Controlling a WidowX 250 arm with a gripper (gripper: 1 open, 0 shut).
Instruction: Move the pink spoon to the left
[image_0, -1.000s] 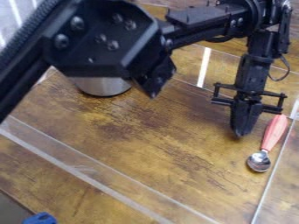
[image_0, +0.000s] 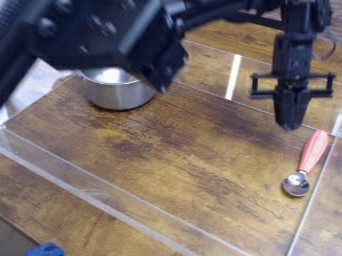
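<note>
The pink-handled spoon (image_0: 313, 152) lies near the right edge of the wooden table, its metal bowl toward the camera and its handle pointing away. My black gripper (image_0: 289, 122) points downward just left of and beyond the handle's far end, apart from the spoon. Its fingertips appear close together and blurred, and whether they are parted cannot be made out. Nothing is visibly held.
A metal pot (image_0: 118, 90) stands at the back left, partly covered by the arm (image_0: 114, 35). The middle and left of the wooden table (image_0: 147, 165) are bare. A blue object (image_0: 46, 249) sits at the bottom left corner.
My gripper has risen slightly and shifted a little right, nearer the handle's end. The arm swung up and back, uncovering more of the pot. The spoon has stayed in place.
</note>
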